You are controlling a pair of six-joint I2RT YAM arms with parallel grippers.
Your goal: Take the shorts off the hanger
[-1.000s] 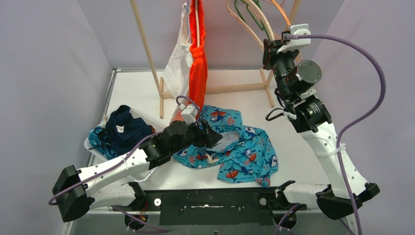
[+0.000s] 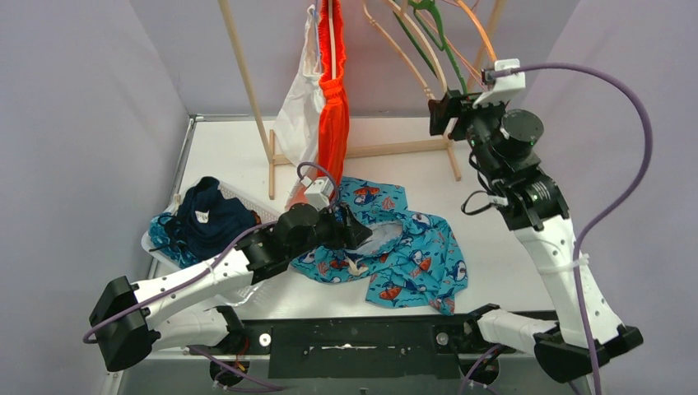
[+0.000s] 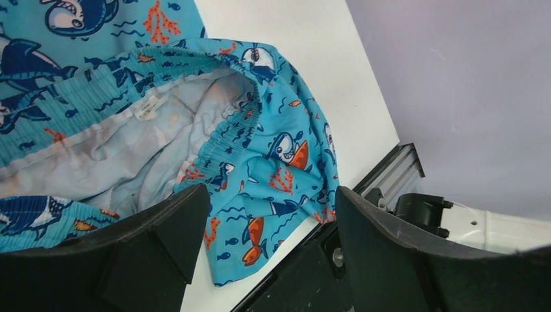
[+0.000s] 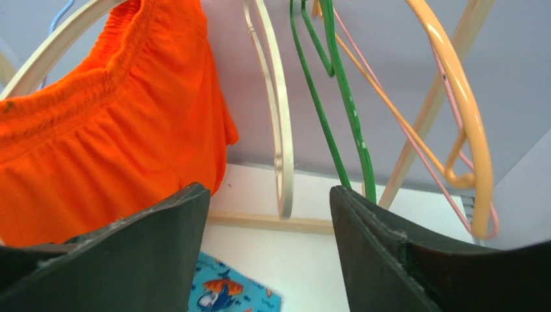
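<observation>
The blue fish-print shorts lie crumpled on the white table, off any hanger, with their pale lining facing up. Just above their waistband my left gripper is open, and no cloth shows between its fingers. At the back right, beside the hangers, my right gripper is raised. From the right wrist view, this gripper is open, with an empty beige hanger visible beyond the gap. Orange shorts still hang on a beige hanger to its left.
White shorts hang left of the orange ones. Green and orange hangers are bare on the right. A white basket with dark and blue clothes stands at the left. Bare table lies right of the shorts.
My right gripper has shifted slightly left and toward the table. The bare beige hanger has swung left. The left arm is nearly still.
</observation>
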